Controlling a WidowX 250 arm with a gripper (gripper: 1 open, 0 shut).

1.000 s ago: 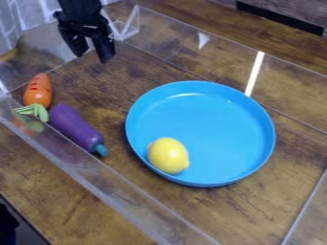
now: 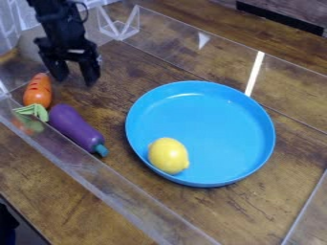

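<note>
My black gripper (image 2: 71, 64) hangs at the upper left, its fingers spread open with nothing seen between them, just above and behind an orange carrot (image 2: 38, 91). Below the carrot lies a purple eggplant (image 2: 76, 128) with a teal tip, beside a green leafy top (image 2: 31, 112). A yellow lemon-like object (image 2: 169, 155) rests in a blue plate (image 2: 205, 110) on the right.
Clear low walls surround the dark wooden table (image 2: 173, 53), with one running diagonally along the lower left and others at the right. The wood behind the plate is bare.
My gripper has moved down toward the carrot from higher at the top left. The vegetables and the plate look unmoved.
</note>
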